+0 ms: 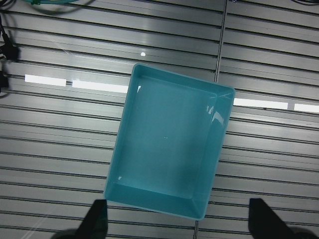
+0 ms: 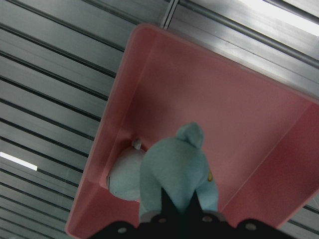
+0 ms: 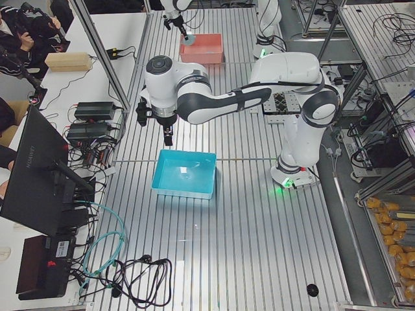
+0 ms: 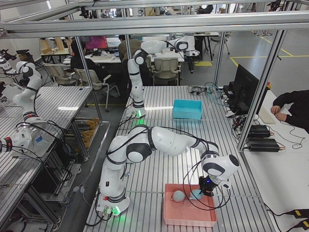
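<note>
My left gripper [image 3: 154, 126] stands open and empty above the blue bin [image 3: 183, 178], which is empty in the left wrist view [image 1: 164, 139]. At the far end, my right gripper [image 4: 205, 188] is shut on a pale teal soft toy [image 2: 172, 162], held over the pink bin [image 4: 188, 217]. In the right wrist view a grey-white soft object [image 2: 124, 177] lies in that bin, beside and partly behind the teal toy.
A monitor [image 3: 35, 168], black boxes [image 3: 91, 129] and loose cables line one side of the slatted table [image 3: 227, 240]. Bare table surrounds the blue bin. A neighbouring bench [image 4: 67, 104] with another arm runs along the other side.
</note>
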